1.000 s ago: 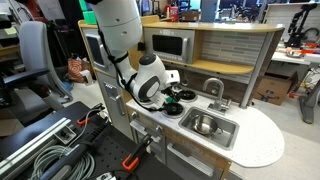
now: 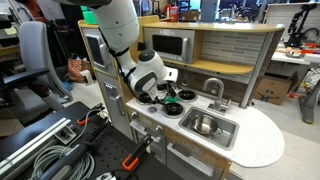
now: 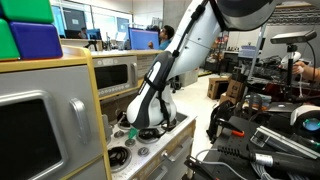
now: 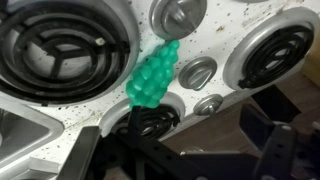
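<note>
A bumpy bright green object [image 4: 154, 75], shaped like a toy bunch of grapes, lies on the white stovetop among the burners in the wrist view. Its lower end reaches over the edge of a small coil burner [image 4: 155, 118]. My gripper is open with nothing between its fingers, and the green object sits above and left of the gap in that picture. In exterior view 1 the green object [image 2: 171, 99] shows just beside the arm's end, over the stove. Exterior view 2 shows the green object [image 3: 132, 133] just beside the arm's end, over the stove.
A large coil burner [image 4: 62, 48] and another burner [image 4: 277, 55] flank the green object, with a metal knob [image 4: 199, 73] close to it. The sink [image 2: 208, 128] and faucet [image 2: 218, 94] stand to the right. A shelf and microwave [image 2: 169, 44] rise behind.
The arm's end has shifted slightly to the left in exterior view 1. Nothing else has visibly moved.
</note>
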